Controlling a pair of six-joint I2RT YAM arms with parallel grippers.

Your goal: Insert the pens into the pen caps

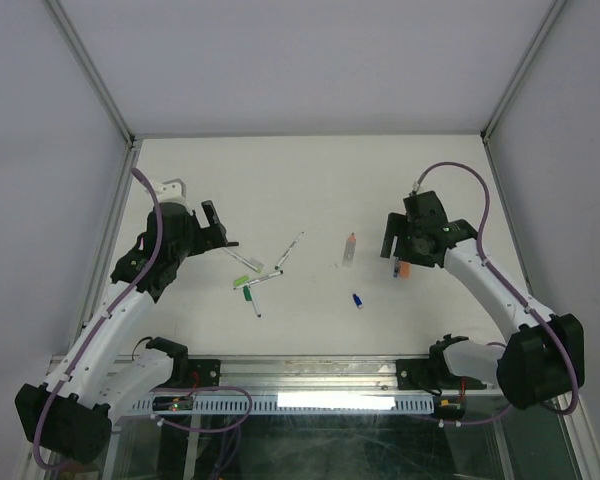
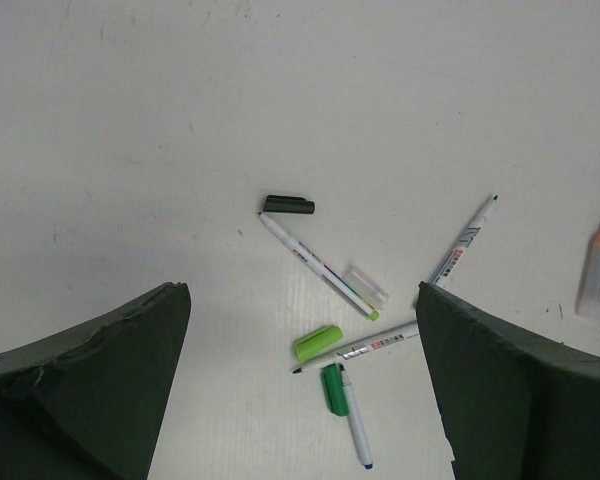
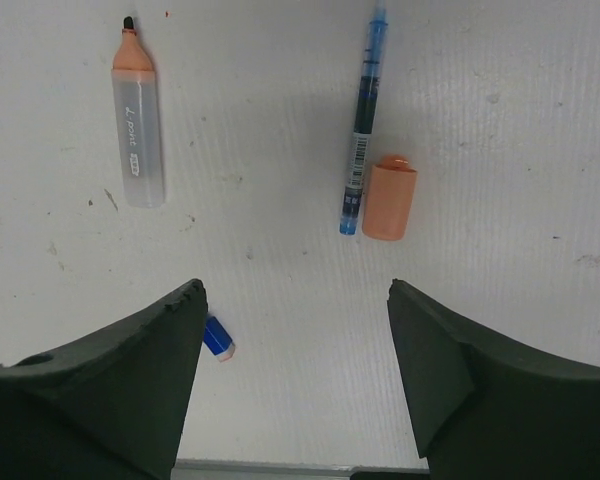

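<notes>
My open left gripper hangs over the left cluster: thin pens [image 2: 320, 268], a black cap [image 2: 288, 204], a light-green cap [image 2: 318, 342], a dark-green cap [image 2: 335, 390] and a clear cap [image 2: 367, 286]. My right gripper is open above the right group: an orange marker [image 3: 138, 140] with bare tip, a blue pen [image 3: 359, 150], an orange cap [image 3: 389, 197] beside it, and a small blue cap [image 3: 218, 338] nearer the front. Nothing is between either gripper's fingers.
The white table [image 1: 310, 180] is clear at the back. Metal rails [image 1: 300, 370] run along the front edge, and grey walls enclose the sides and back.
</notes>
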